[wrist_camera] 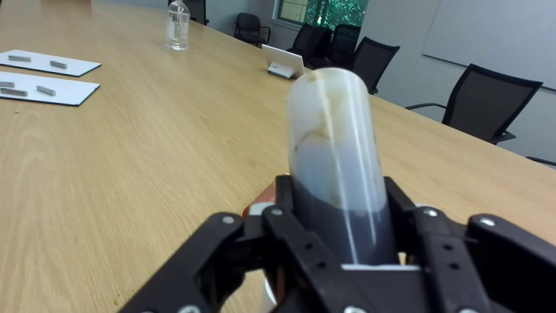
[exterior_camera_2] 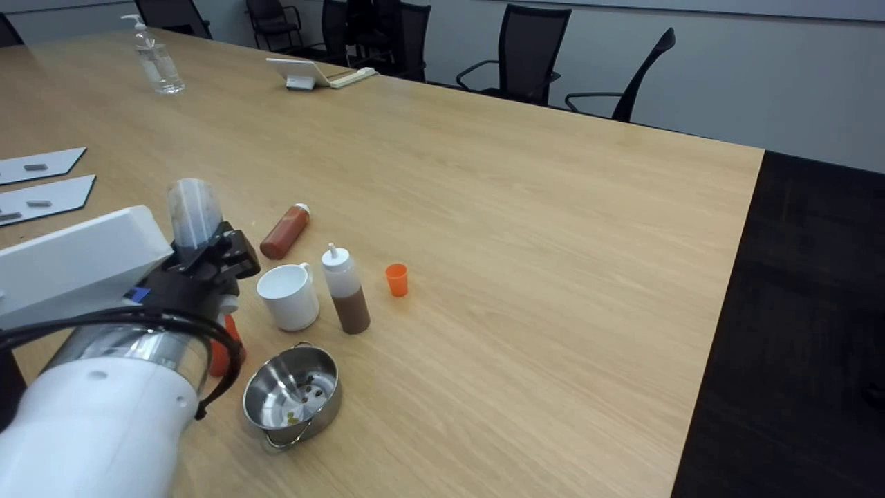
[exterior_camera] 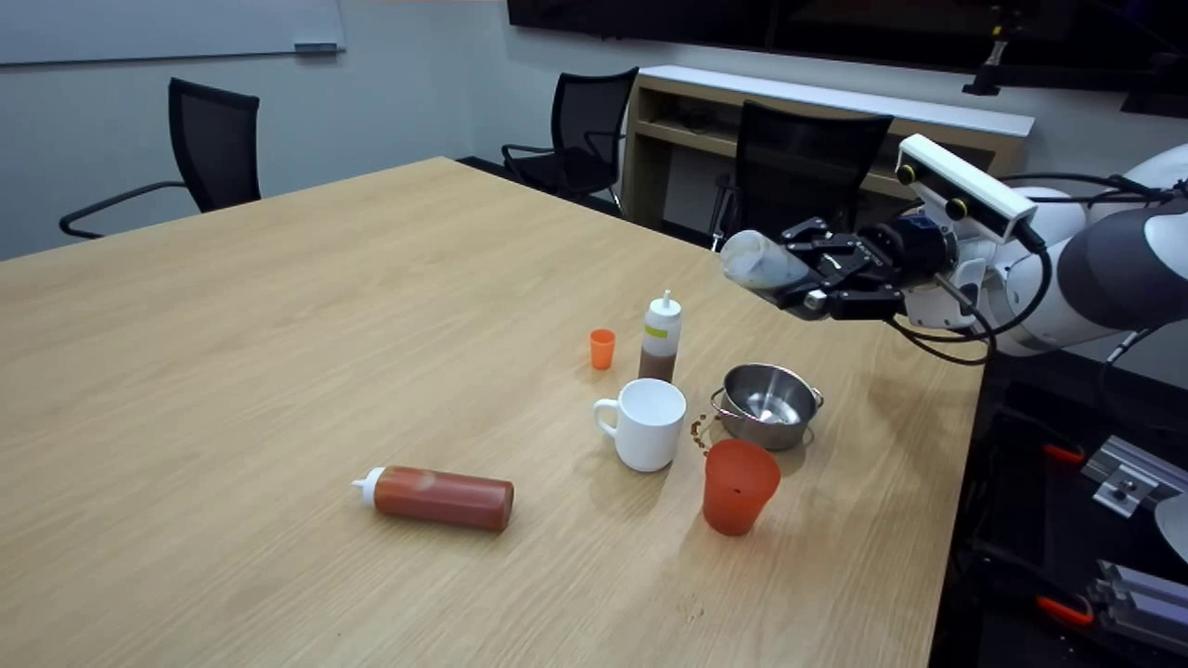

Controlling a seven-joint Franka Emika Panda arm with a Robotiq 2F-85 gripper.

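Note:
A translucent, bottle-like container (wrist_camera: 331, 120) with brownish smears inside is held between the fingers of my gripper, which is shut on it. In exterior view 1, the held container (exterior_camera: 763, 262) is tilted, its rounded end pointing left, well above the table. Below it stands a steel pot (exterior_camera_2: 263, 398) with a few small dark and yellowish bits inside. To the pot's left in exterior view 1 is a white mug (exterior_camera: 649, 425). An upright squeeze bottle (exterior_camera: 660, 340) with brown sauce stands behind the mug. The lower part of the held container is hidden by the fingers.
A red cup (exterior_camera: 740, 490) stands in front of the pot. A red sauce bottle (exterior_camera: 443, 497) lies on its side, and a small orange cup (exterior_camera: 601, 349) stands by the squeeze bottle. Brown spots (exterior_camera: 699, 432) mark the table beside the pot. The table's far left is clear.

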